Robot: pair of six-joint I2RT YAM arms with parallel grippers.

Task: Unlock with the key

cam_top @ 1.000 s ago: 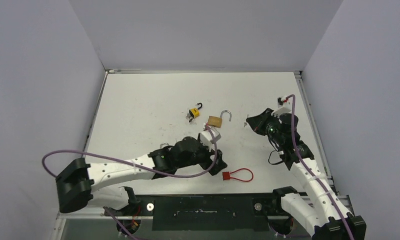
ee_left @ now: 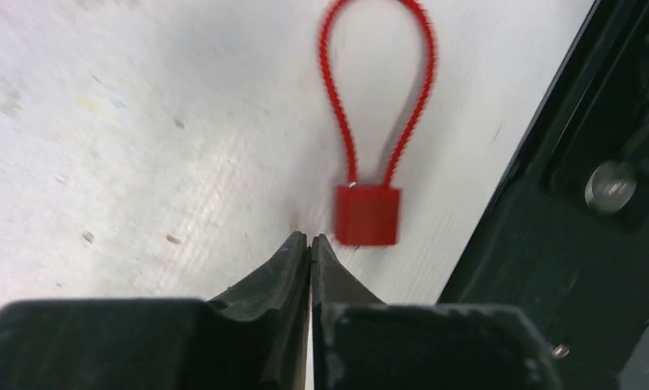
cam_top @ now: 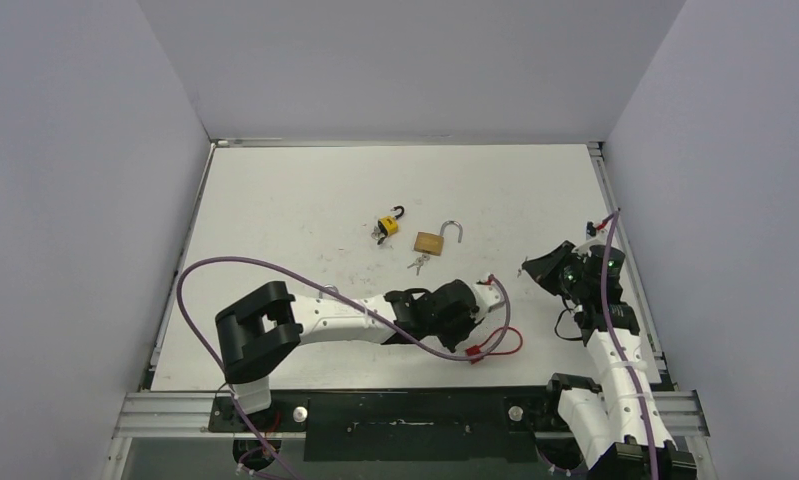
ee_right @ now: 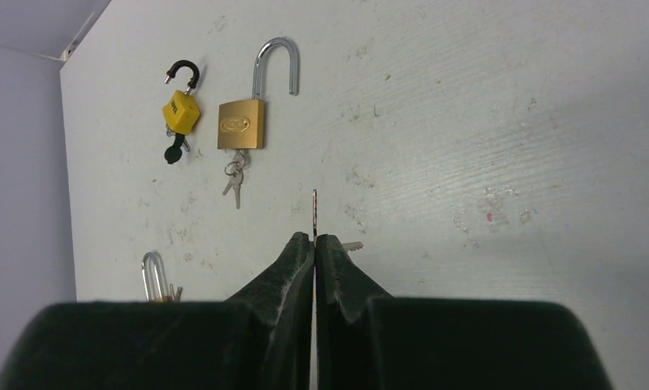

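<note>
A red padlock (ee_left: 368, 215) with a red cable loop lies flat near the table's front edge. My left gripper is shut with nothing between its fingers, its tips just beside the lock body in the left wrist view. Whether they touch it I cannot tell. From above, the left arm stands over the table just left of the red padlock (cam_top: 474, 353). Out to the right, my right gripper is shut on a thin key (ee_right: 314, 210) seen edge-on. A second small key (ee_right: 352, 246) pokes out beside the fingertips.
An open brass padlock (cam_top: 428, 244) with keys (cam_top: 419, 263) and an open yellow padlock (cam_top: 388, 226) lie mid-table. Another shackle (ee_right: 153, 275) shows low in the right wrist view. The back and right-centre of the table are clear.
The left arm came forward and to the right, down to the red padlock. That padlock has shifted right and turned slightly. My right gripper has moved a little to the right.
</note>
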